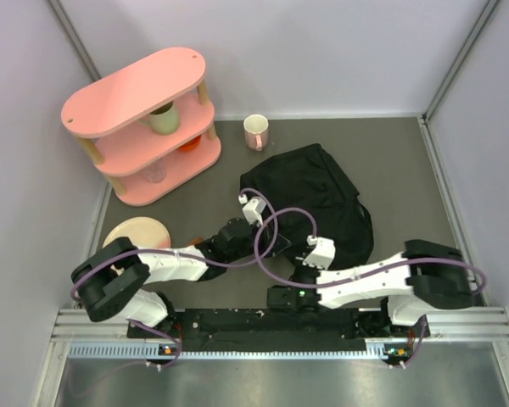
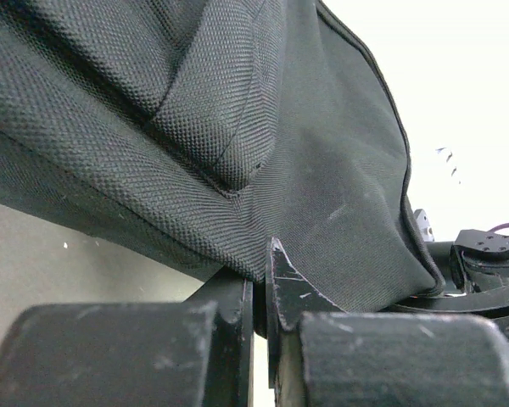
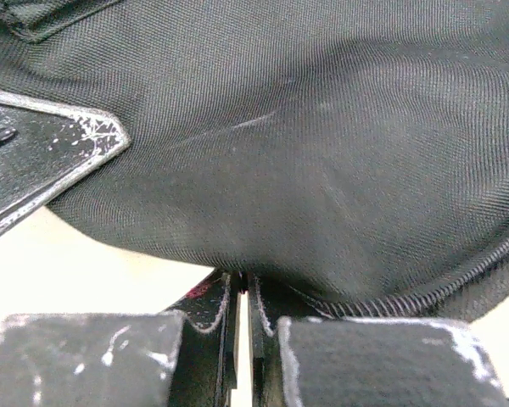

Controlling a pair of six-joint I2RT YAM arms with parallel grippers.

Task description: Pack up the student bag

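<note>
A black fabric bag (image 1: 310,191) lies on the table in the top view, its near part partly covered by both arms. My left gripper is shut on the edge of the bag (image 2: 322,203), with dark cloth running into its fingertips. At the bag's near side, my right gripper is shut, its tips tucked against the lower cloth edge (image 3: 263,246) near a zipper (image 3: 407,301). Whether any thin cloth lies between those tips cannot be seen. The bag's inside is hidden.
A pink shelf (image 1: 131,89) at the back left holds a green cup (image 1: 165,121) and a clear glass (image 1: 154,172). A pink mug (image 1: 256,133) stands behind the bag. A beige plate (image 1: 136,233) lies left, near the left arm. Bare table (image 1: 399,170) extends to the right.
</note>
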